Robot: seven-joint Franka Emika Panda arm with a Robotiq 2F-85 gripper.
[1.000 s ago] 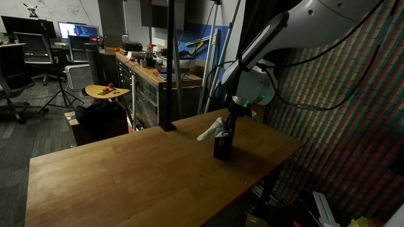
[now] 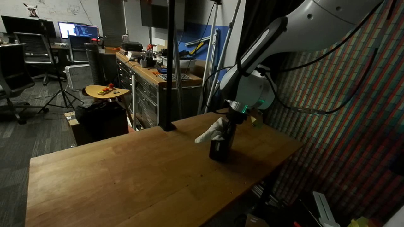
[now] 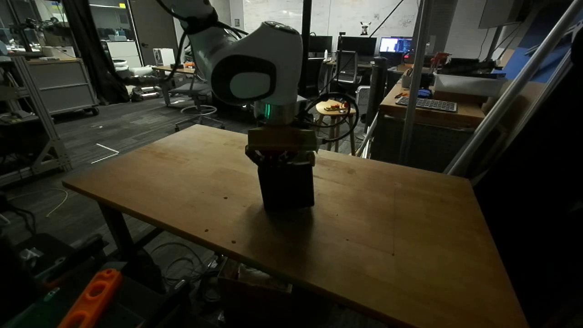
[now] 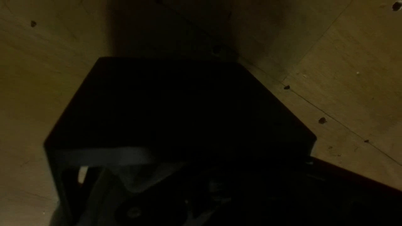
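Observation:
A black open-topped box [image 2: 219, 151] stands on the wooden table, leaning slightly in exterior view 1. Out of its top, on the left side, sticks a whitish cloth [image 2: 212, 132]. My gripper [image 2: 230, 126] points down at the box's top, close against the cloth. From exterior view 2 the box [image 3: 288, 187] sits right below the gripper, hiding the fingertips. The wrist view is very dark: the box [image 4: 169, 105] fills its middle, with greyish cloth [image 4: 141, 175] inside the rim. My gripper is shut; whether any cloth lies between its fingers does not show.
The wooden table [image 2: 125, 177] is otherwise bare, with wide free room left of the box in exterior view 1. A black post [image 2: 169, 75] rises at its back edge. Its front edge [image 3: 180, 232] lies fairly near the box.
The arm has shifted slightly left and toward the camera in exterior view 1. Box and cloth have moved a little the same way, and the box now leans more.

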